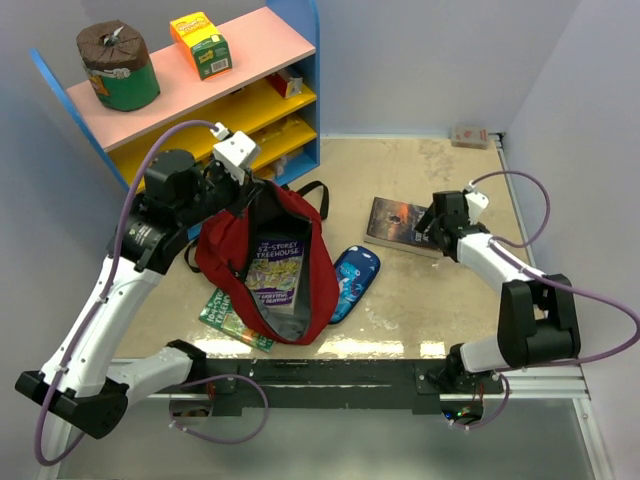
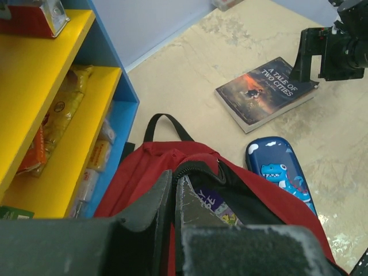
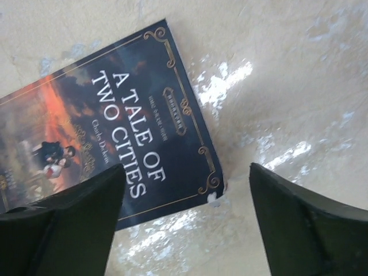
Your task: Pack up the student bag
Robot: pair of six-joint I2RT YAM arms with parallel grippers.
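The red bag (image 1: 222,240) stands with its mouth open, a purple treehouse book (image 1: 275,272) inside it. My left gripper is shut on the bag's zippered top edge (image 2: 198,167). To the right, the dark "A Tale of Two Cities" book (image 1: 395,222) lies flat on the floor. My right gripper is over that book's title end, its fingers (image 3: 98,213) apart, with the cover (image 3: 190,167) and bare floor showing between them. A blue dinosaur pencil case (image 1: 355,280) lies between the bag and the dark book.
A green book (image 1: 232,322) sticks out from under the bag's front left. Behind the bag stands a shelf (image 1: 215,65) bearing a roll pack (image 1: 118,75) and an orange-green box (image 1: 201,45). A small clear box (image 1: 469,136) sits far back right; much floor around the dark book is bare.
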